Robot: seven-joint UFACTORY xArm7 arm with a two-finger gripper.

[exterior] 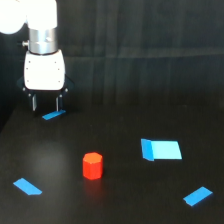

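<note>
My gripper [46, 102] is at the upper left of the camera view, pointing down with its two dark fingers spread apart. Nothing shows between them. Just below and behind the fingertips, a blue flat piece [54, 115] lies on the dark table. A red hexagonal block [92, 166] stands near the lower middle, well apart from the gripper. To the right of centre is a light blue block [165, 150] with a darker blue left side [147, 150].
Another blue strip [27, 187] lies at the lower left, and one more blue strip [198, 196] at the lower right. A dark curtain [140, 60] hangs behind the table. Black table surface [130, 125] between the blocks is clear.
</note>
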